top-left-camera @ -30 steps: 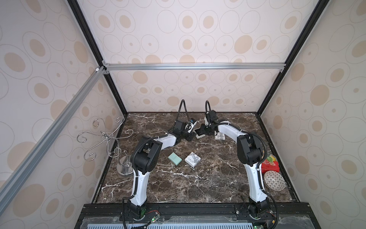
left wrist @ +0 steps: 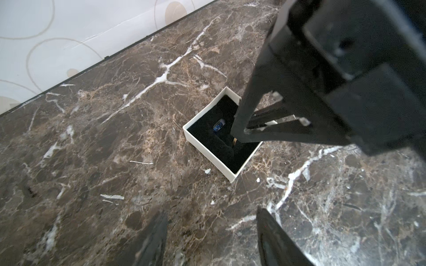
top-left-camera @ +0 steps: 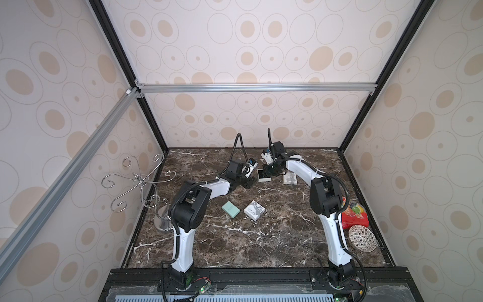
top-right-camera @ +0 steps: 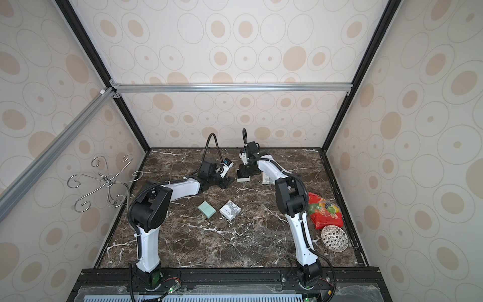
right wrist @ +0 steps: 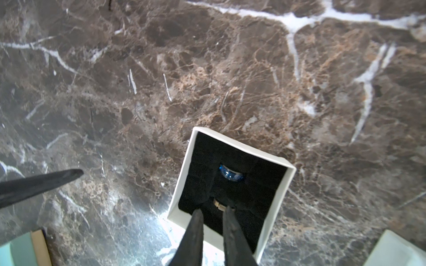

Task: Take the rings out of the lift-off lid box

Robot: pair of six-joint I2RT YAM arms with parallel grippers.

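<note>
A white box base (right wrist: 275, 208) with black foam sits at the back centre, holding a blue ring (right wrist: 230, 173) and a gold-coloured ring (right wrist: 219, 204). My right gripper is over its near part, fingers slightly apart, close to the gold-coloured ring, with no ring clearly between them. In the left wrist view it hides part of the box. My left gripper stands to the left of the box; its fingertips appear apart over bare marble, with nothing visible between them, though its exact state is unclear.
A mint box (top-left-camera: 231, 209) and a white patterned box (top-left-camera: 254, 210) lie in front. A silver packet (top-left-camera: 289, 179) is right of the ring box. A metal stand (top-left-camera: 163, 221) is far left; a red bag (top-left-camera: 354, 214) and round mat (top-left-camera: 362, 238) are far right.
My right gripper has shifted back and slightly left, and the box base now looks squarer to the table. My left gripper has moved only slightly.
</note>
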